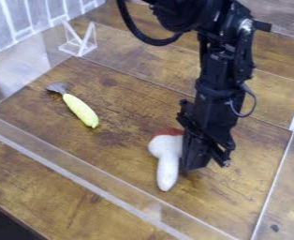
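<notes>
My black gripper [199, 146] is low over the wooden table, just right of a white object [169, 164] with a long rounded end pointing toward the front and some red at its back. The gripper overlaps or touches that object's right side; its fingertips are dark and bunched, and whether anything is between them is hard to see. A yellow elongated object [80, 111] lies on the left, with a grey utensil-like piece [57, 87] at its upper end.
Clear plastic walls edge the wooden table [75, 187] at front and right. A clear plastic stand [79, 40] is at the back left, near a grey wall with white lines. Free wood lies in the middle left and at the back.
</notes>
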